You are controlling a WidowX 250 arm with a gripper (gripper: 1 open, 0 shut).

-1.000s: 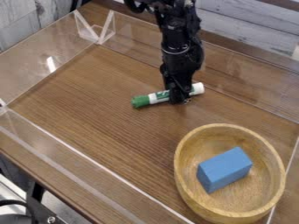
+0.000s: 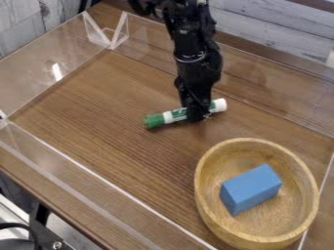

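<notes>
A white and green tube-like object [image 2: 170, 116] lies at an angle on the wooden table, its green end at the lower left. My black gripper [image 2: 197, 111] reaches down from the top onto the right part of it and is shut on it; the fingertips are dark and hard to make out.
A tan round bowl [image 2: 280, 225] with a blue block [image 2: 251, 187] in it sits at the lower right. The left and middle of the table [image 2: 78, 127] are clear, with a white rim along the left edge. Black cables show at the lower left corner.
The gripper and the tube have shifted slightly left and down over the table. The bowl and block have not moved.
</notes>
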